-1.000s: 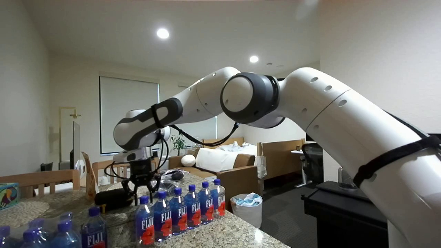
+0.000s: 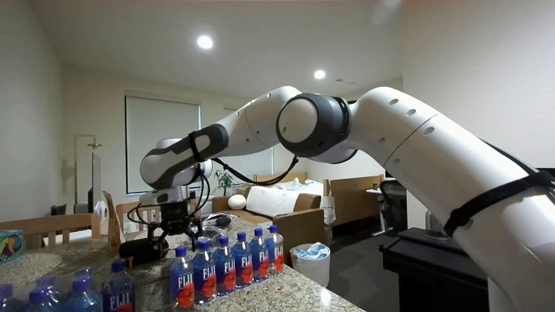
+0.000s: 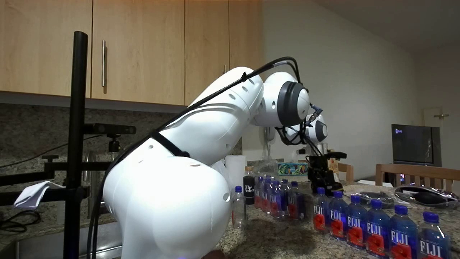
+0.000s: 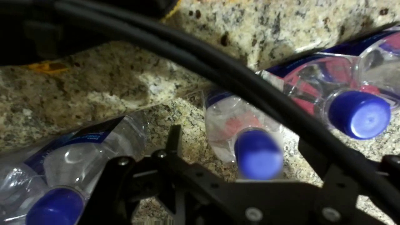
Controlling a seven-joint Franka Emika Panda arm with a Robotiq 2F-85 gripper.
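My gripper (image 2: pixel 174 244) hangs low over the granite counter, its fingers pointing down and spread open. In the wrist view, a clear bottle with a blue cap (image 4: pixel 258 157) shows in the span between the fingers, lower than the fingertips as far as I can tell. Another bottle (image 4: pixel 78 153) lies in view to the left, and one more blue cap (image 4: pixel 360 114) is to the right. Outside, a row of upright Fiji bottles (image 2: pixel 226 268) runs along the counter's near side. A black cable crosses the wrist view and covers part of the middle bottle.
A black cylindrical object (image 2: pixel 136 250) lies beside the gripper. More bottles (image 3: pixel 276 196) cluster further left on the counter, with a single clear bottle (image 3: pixel 238 211) near the arm's base. Clear bags (image 3: pixel 375 198) rest behind the row. Bare granite (image 3: pixel 276 237) shows in front.
The gripper's fingers have spread wider apart. The arm's end has shifted slightly left and a little lower in exterior view 1. The bottles stand where they were.
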